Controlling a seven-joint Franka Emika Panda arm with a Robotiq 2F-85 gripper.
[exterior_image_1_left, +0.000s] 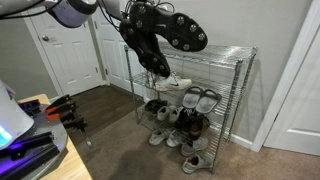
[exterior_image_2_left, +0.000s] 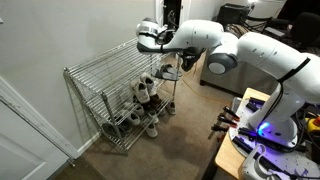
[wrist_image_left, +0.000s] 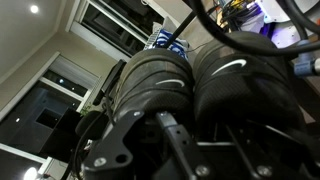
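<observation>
A pair of black shoes is held up in the air by my gripper, which is shut on them. White swoosh marks show on the left shoe and the right shoe in the wrist view. Seen from exterior view 1, the soles of the black shoes hang tilted in front of the rack's top level, close to that camera. The fingertips are mostly hidden behind the shoes.
A wire shoe rack stands against the wall. Grey slides and several other shoes rest on its lower levels. Its top shelf looks bare toward the near end. Open carpet lies in front; a wooden table edge is near the arm's base.
</observation>
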